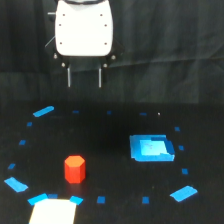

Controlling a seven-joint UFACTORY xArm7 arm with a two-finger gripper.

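Note:
My gripper (85,77) hangs at the top centre, a white housing with two thin fingers standing apart, nothing between them. Below it to the left, a red hexagonal block (75,169) sits on the black table. To the right lies a blue square tray (136,147) with a lighter piece inside.
A pale square object (52,212) lies at the front left edge. Blue tape strips (182,193) and small blue squares mark the dark table (112,185). The space between the red block and the tray is clear.

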